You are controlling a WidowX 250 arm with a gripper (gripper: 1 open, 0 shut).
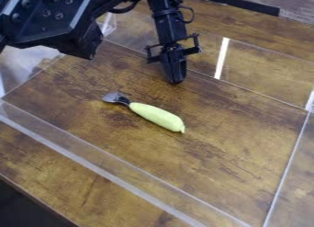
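Note:
My gripper (174, 73) reaches down to the wooden surface at the upper middle of the camera view, its fingertips close together and shut, with nothing visible between them. In front of it and a little to the left lies a metal utensil (116, 98), like a spoon or spatula, with a thick pale yellow-green handle.
A clear plastic border (223, 211) frames the wooden work area (233, 148). A white strip (222, 57) lies at the upper right, and a dark bar (245, 5) runs along the back. The right and front of the area are clear.

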